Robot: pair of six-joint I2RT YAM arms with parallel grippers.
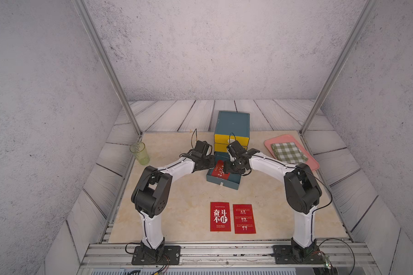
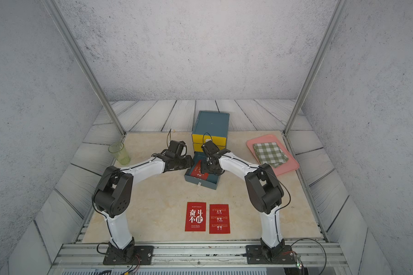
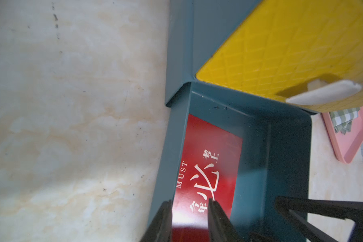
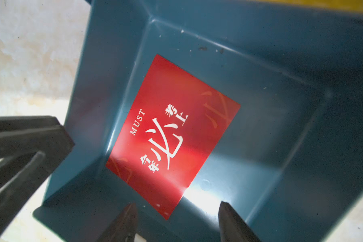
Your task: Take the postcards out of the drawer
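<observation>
A red postcard (image 4: 189, 137) with white lettering lies in the pulled-out blue drawer (image 4: 294, 185) of the yellow-fronted cabinet (image 1: 232, 120). My left gripper hangs at the drawer's left wall in the left wrist view, fingers apart, nothing seen between them. My right gripper is over the drawer, fingers apart above the near end, nothing between them. Two more red postcards, one (image 1: 220, 216) with large white characters and one (image 1: 244, 219) with three bands of print, lie side by side on the table in front of the drawer.
A green glass (image 1: 140, 153) stands at the far left. A pink tray (image 1: 313, 162) with a checked cloth (image 1: 286, 152) sits at the back right. The table (image 1: 169, 208) is clear either side of the two front postcards.
</observation>
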